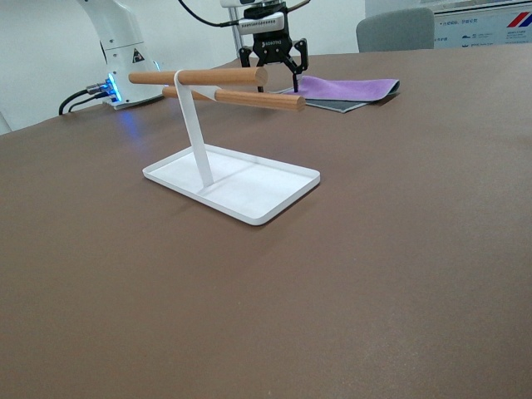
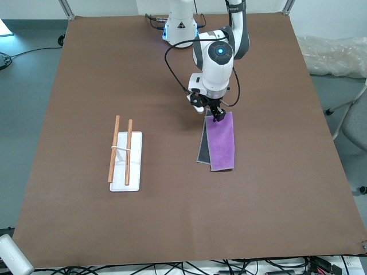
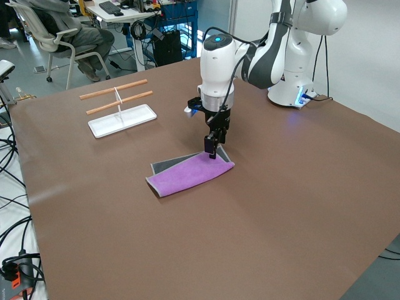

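Observation:
A folded cloth, purple on one side and grey on the other, lies on the brown table. My black gripper is down at the cloth's upper end in the left view; in the top view its fingers hang at the purple fabric. Whether they are open or hold fabric I cannot tell. A white stand with two wooden rods stands apart, left of the cloth in the left view.
The brown table is clear around the cloth and stand. Cables run along its near edge in the left view, and a grey chair is beside it.

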